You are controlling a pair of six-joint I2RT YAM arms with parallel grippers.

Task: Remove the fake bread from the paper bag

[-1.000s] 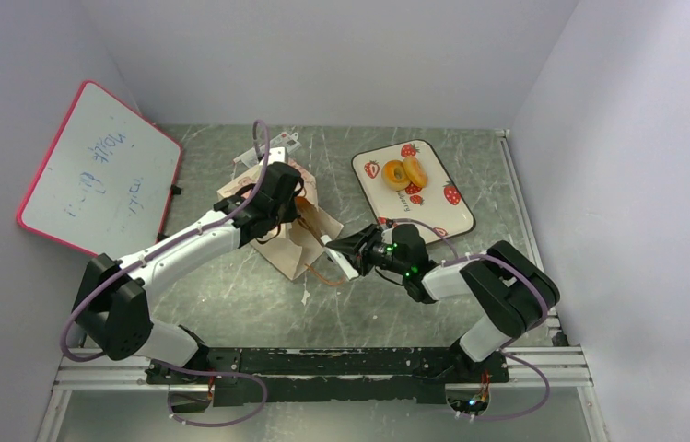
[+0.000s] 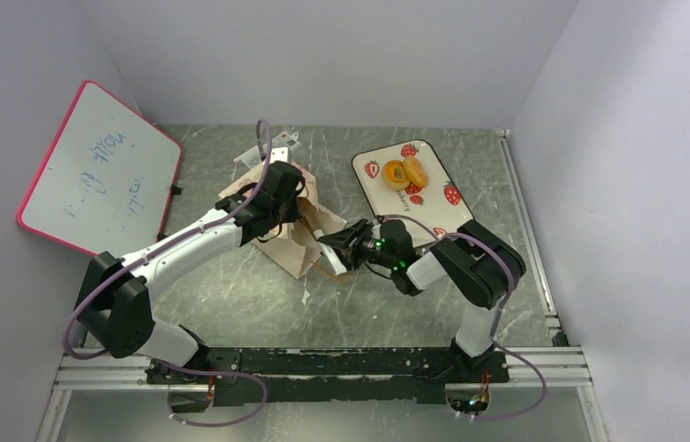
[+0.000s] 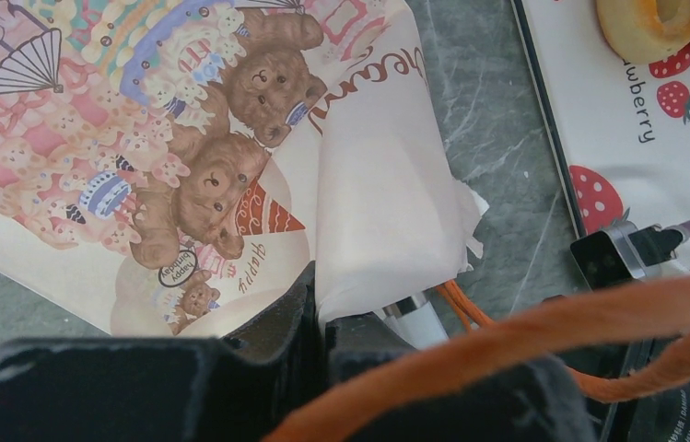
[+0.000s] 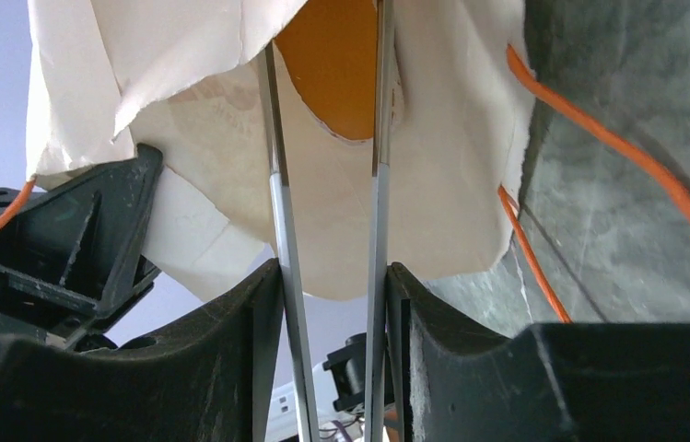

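The paper bag lies opened toward the right, with orange handles. Inside it shows an orange-brown piece of fake bread. My left gripper is shut on the bag's white paper edge. My right gripper reaches into the bag's mouth with long metal tongs, their arms part open, either side of the bread in the right wrist view. Whether they touch it is unclear, as paper hides part of the tips.
A strawberry-print tray with two pieces of bread lies at the back right. A whiteboard stands at the left. The front of the table has free room.
My right arm has moved leftward, toward and further into the bag's mouth, its elbow shifting left. My left arm and the bag look nearly unchanged.
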